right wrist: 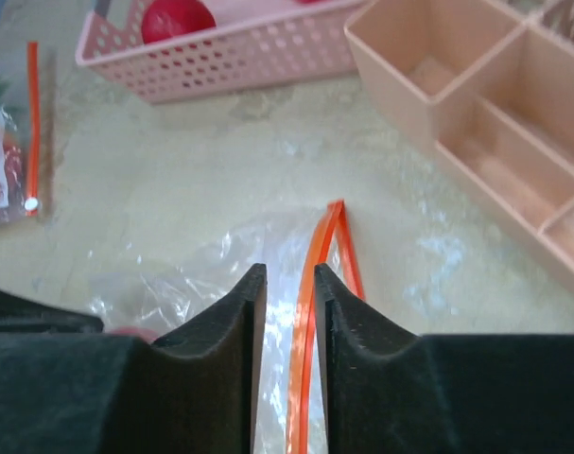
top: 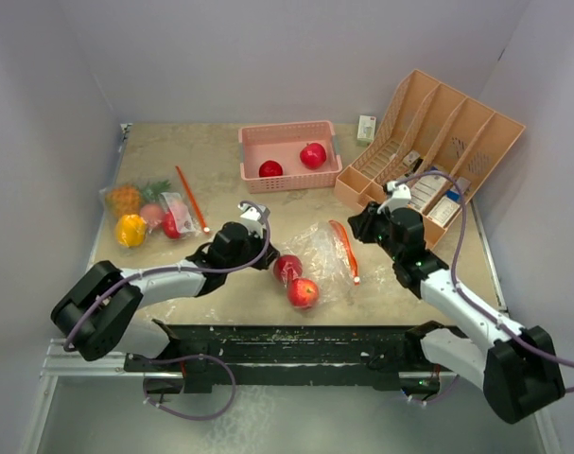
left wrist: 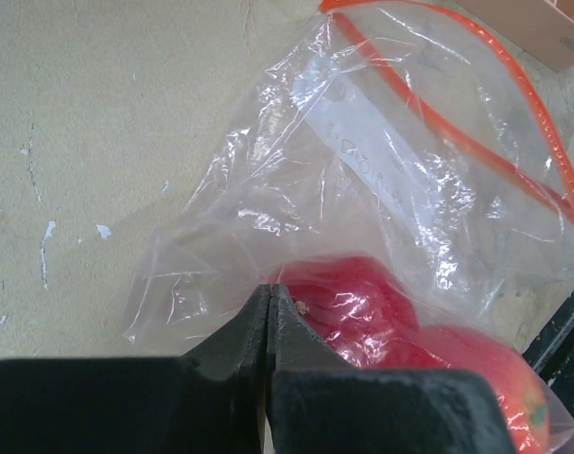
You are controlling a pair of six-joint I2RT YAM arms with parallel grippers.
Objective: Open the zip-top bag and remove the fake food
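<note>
A clear zip bag (top: 320, 251) with orange zip strip (top: 345, 248) lies front centre, holding a red apple (top: 287, 267) and a red-orange apple (top: 304, 293). My left gripper is shut, nothing visible between its fingers, at the bag's left beside the red apple. My right gripper is part open and empty, above and near the bag's orange strip in the right wrist view.
A pink basket (top: 253, 142) with two red fruits stands at the back. A plastic compartment box (top: 405, 104) fills the back right. Another filled bag (top: 145, 213) lies at the left.
</note>
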